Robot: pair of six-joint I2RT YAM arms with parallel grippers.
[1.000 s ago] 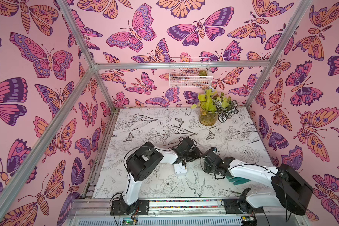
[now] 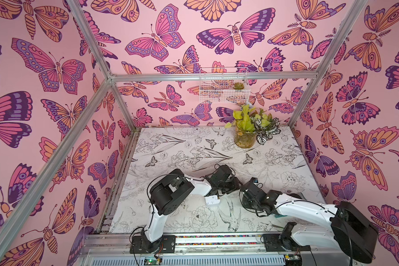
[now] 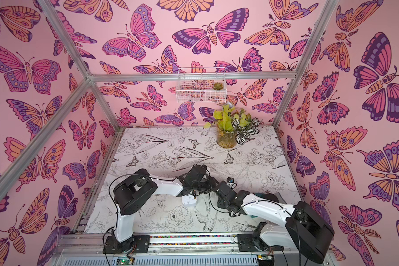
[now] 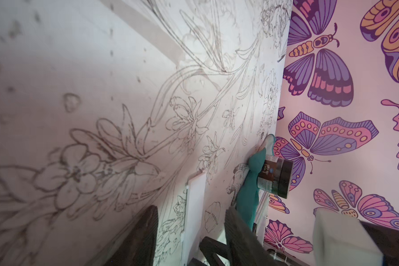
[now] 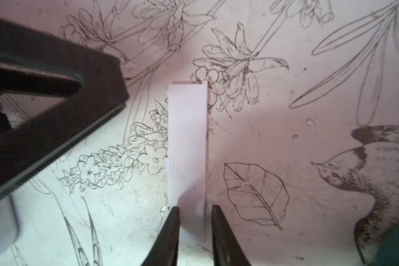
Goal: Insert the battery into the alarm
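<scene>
The white alarm (image 2: pixel 212 200) (image 3: pixel 189 201) sits near the middle of the table, by my left gripper (image 2: pixel 232 186). In both wrist views a long white strip (image 5: pixel 187 133) (image 4: pixel 193 208) lies flat on the table, likely a part of the alarm. In the left wrist view my left gripper has its fingertips apart over that strip. In the right wrist view my right gripper hovers over the strip's near end, fingertips apart with nothing visible held. A battery cannot be made out.
A potted plant (image 2: pixel 244 137) stands at the back right, below a wire basket (image 2: pixel 223 90). A teal glove (image 4: pixel 248 195) and a dark jar (image 4: pixel 274 176) lie at the right. The back and left of the table are otherwise clear.
My right arm has shifted right and toward the front, its gripper a little to the right of where it was. My left gripper has moved slightly to the right.
</scene>
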